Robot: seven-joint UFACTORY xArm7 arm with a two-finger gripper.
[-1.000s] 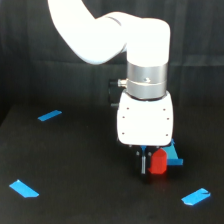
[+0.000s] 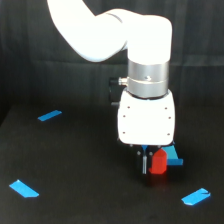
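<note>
A small red object (image 2: pixel 160 162) stands on the dark table, right at the fingertips of my gripper (image 2: pixel 148 158). The white hand comes down from above and ends just above it. Just behind it and to the right, a blue object (image 2: pixel 174 157) shows, partly hidden by the hand and the red object. The fingers are small and dark here, so whether they are apart or closed on the red object cannot be made out.
Strips of blue tape lie flat on the table: one at the back left (image 2: pixel 50 115), one at the front left (image 2: pixel 24 189) and one at the front right (image 2: pixel 196 197). The table's left and front middle are clear. A dark curtain (image 2: pixel 40 60) hangs behind.
</note>
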